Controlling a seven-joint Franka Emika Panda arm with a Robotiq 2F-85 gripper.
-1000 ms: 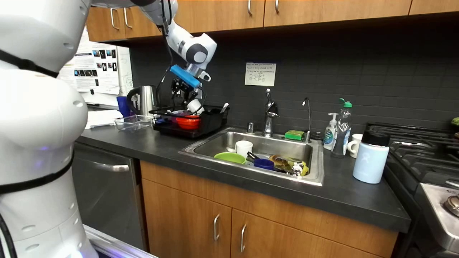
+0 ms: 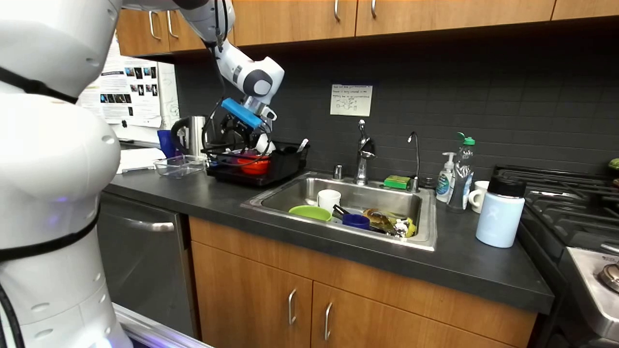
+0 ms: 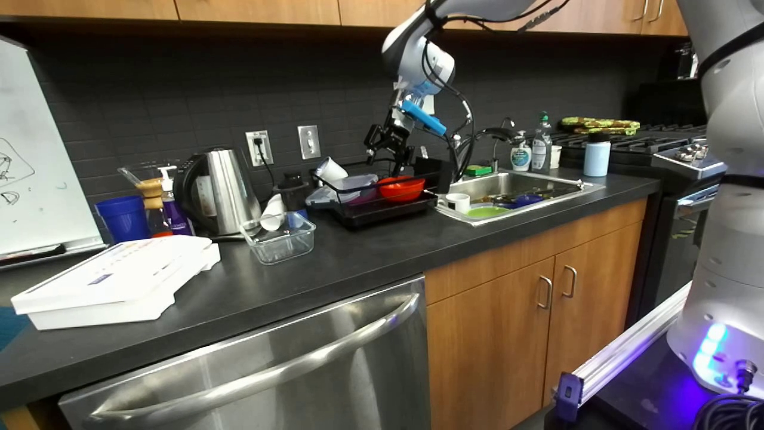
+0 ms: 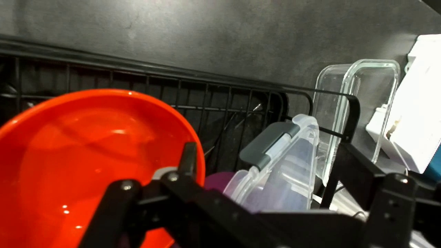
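My gripper is open above the black dish rack [image 3: 358, 212], and its fingers are spread wide in the wrist view. Between and below them, apart from any visible grip, lies a clear plastic container [image 4: 285, 182] with a grey latch [image 4: 268, 144]. One finger overlaps the rim of a red bowl [image 4: 95, 136], which sits in the rack. From the second exterior view, the gripper [image 3: 390, 147] hangs over the rack's rear part. A white cup [image 3: 330, 169] leans in the rack, left of the gripper. A purple item [image 4: 219, 179] is mostly hidden beside the bowl.
A glass container [image 3: 283, 240] stands left of the rack, near a steel kettle [image 3: 233, 190] and white boxes [image 3: 118, 279]. The sink [image 2: 426, 217] on the other side holds a green bowl [image 2: 310, 212], a white mug [image 2: 329, 199] and a blue cup [image 2: 355, 221]. Counter in front of the rack is clear.
The arm's wrist and gripper have shifted left and lower in the first exterior view. The rack and its red bowl appear unmoved.
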